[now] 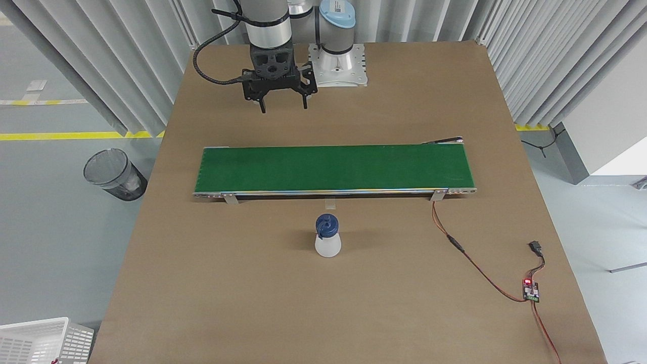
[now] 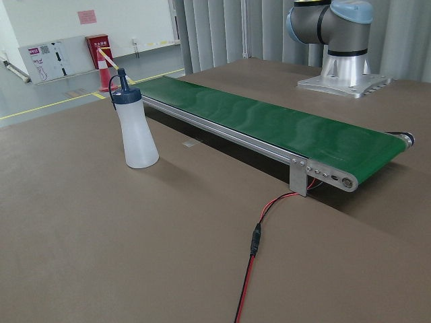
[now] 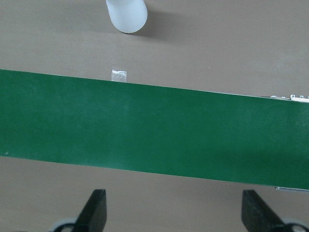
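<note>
My gripper hangs high over the table behind the conveyor, open, with nothing between its fingers; in the wrist view its two dark fingertips stand wide apart at the bottom edge. A green-belted conveyor runs crosswise in front of it, its belt bare. Beyond the conveyor, on the table, an upright white squeeze bottle has a dark blue cap. The left view shows the bottle whole; in the wrist view only its lower body shows at the top.
Red and black wires with a small circuit board lie on the table's right side. The robot's base stands at the back. A clear bin and a white basket are on the floor to the left. The table's front middle is clear.
</note>
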